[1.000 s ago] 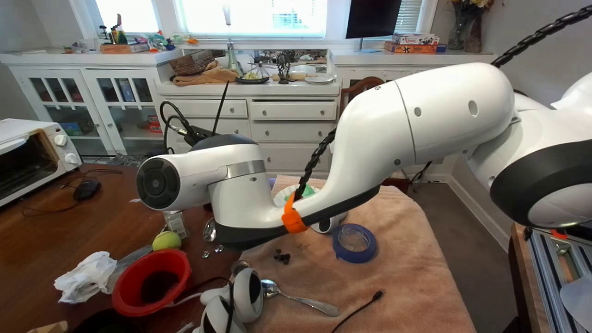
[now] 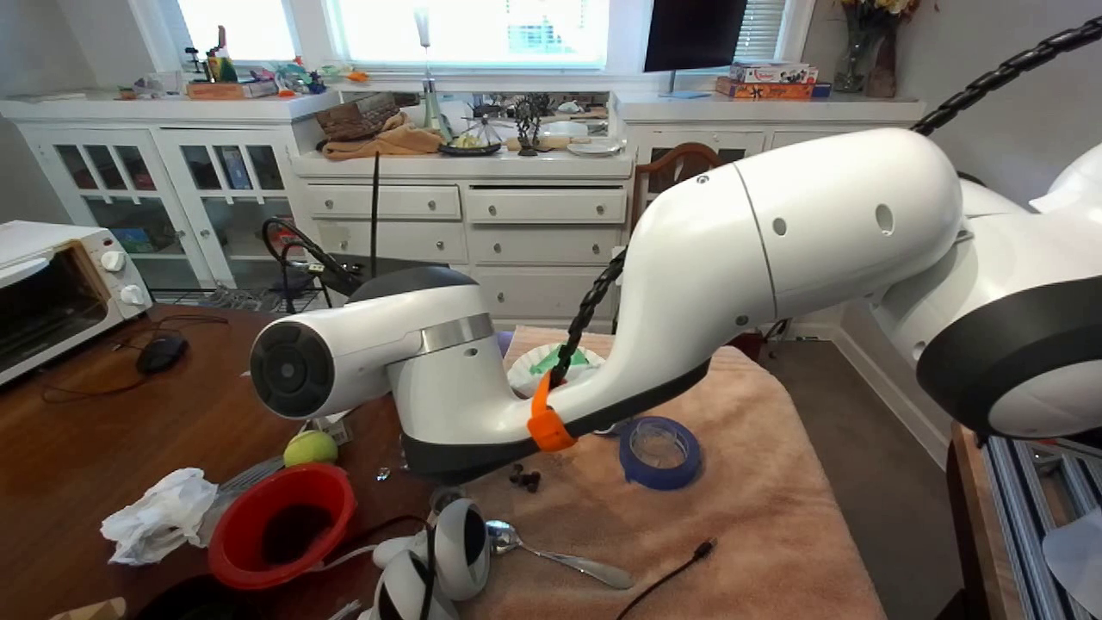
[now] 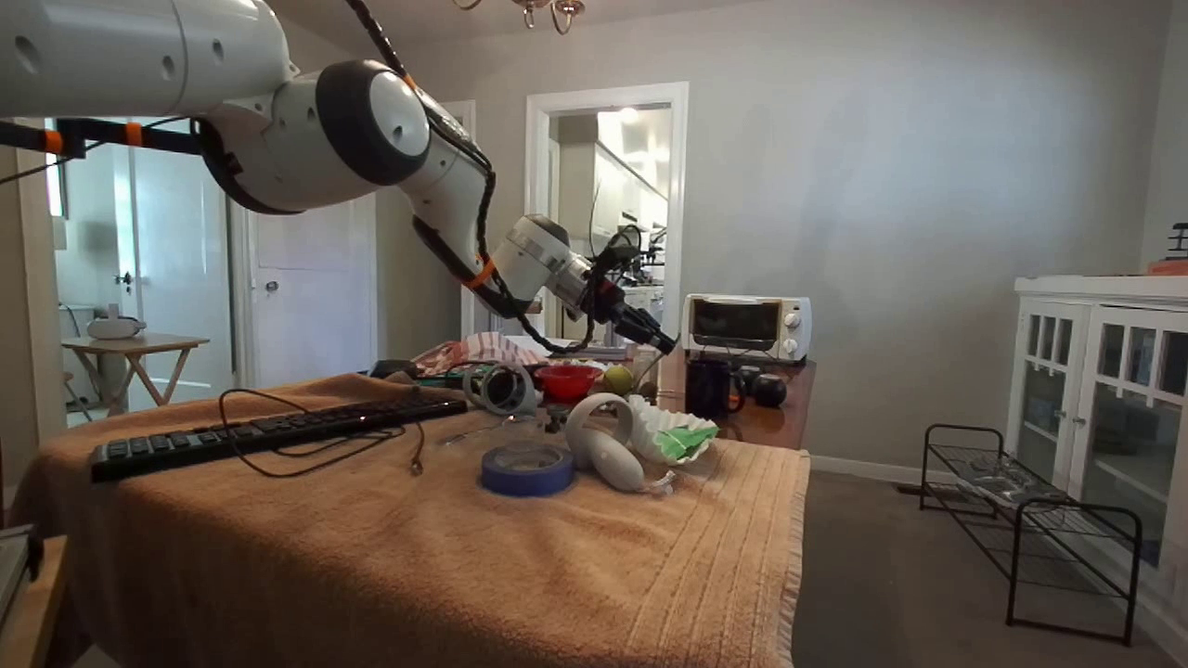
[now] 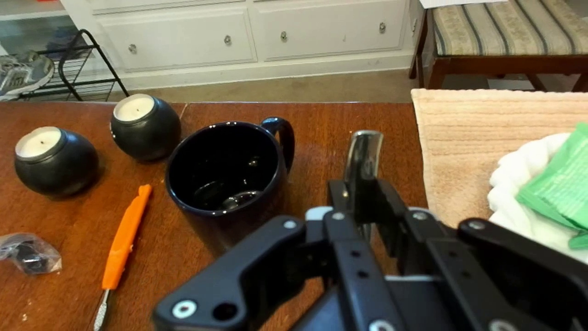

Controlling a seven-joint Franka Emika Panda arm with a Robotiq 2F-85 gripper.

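Note:
My gripper is shut on a shiny metal utensil (image 4: 364,148), whose rounded end sticks up beyond the fingers; its lower part is mostly hidden. A dark blue mug (image 4: 228,212) stands upright on the wooden table just left of the gripper in the wrist view, its handle towards the far side and its inside visible. In exterior view 2 the gripper (image 3: 665,340) points down beside the mug (image 3: 708,388), above the table. From exterior view 1 the arm hides both gripper and mug.
Two black candle holders (image 4: 146,129) and an orange-handled tool (image 4: 126,237) lie left of the mug. A white fluted dish (image 4: 529,187) with a green packet is to the right on the towel. The red bowl (image 2: 281,525), tennis ball (image 2: 310,448) and blue tape (image 2: 659,453) stand elsewhere.
The forearm's end has come down a little, and the hand's cables behind it have shifted left and lower. The small box and metal piece beside the arm are now more covered.

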